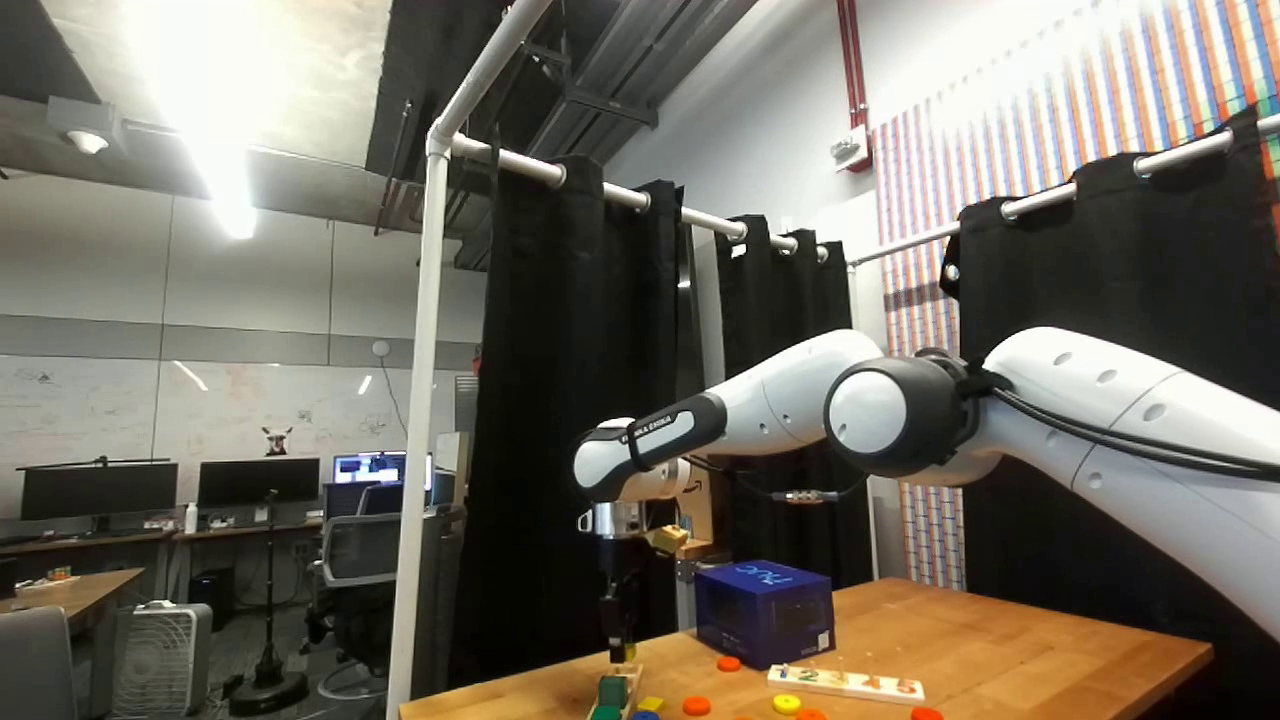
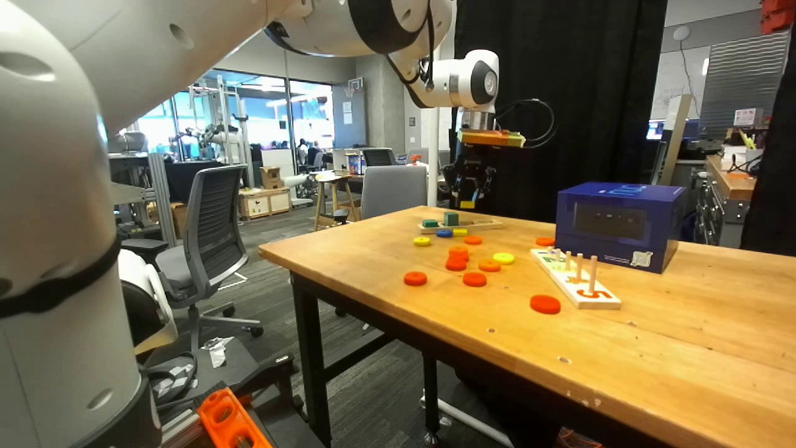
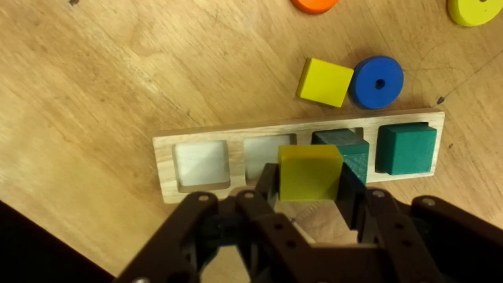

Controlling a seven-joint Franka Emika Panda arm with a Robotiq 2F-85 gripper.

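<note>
Between my gripper's fingers [image 3: 350,193] is a yellow block [image 3: 310,172]; the gripper is shut on it. In the wrist view the block overlaps a wooden tray [image 3: 165,162] with square recesses, hiding part of it. A green block [image 3: 412,148] sits in the recess at the tray's right end. Beside it, another green block [image 3: 351,144] rises from its recess, partly covered by the held block. The two left recesses look empty. In exterior view 2, my gripper [image 2: 467,203] hangs above the tray [image 2: 485,224] with the yellow block held in it.
A loose yellow block [image 3: 326,82] lies beside a blue disc [image 3: 378,82], close to the tray. Several orange discs [image 2: 415,279] are scattered over the table. A numbered peg board [image 2: 574,280] stands before a dark blue box [image 2: 623,224]. Table left of the tray is clear.
</note>
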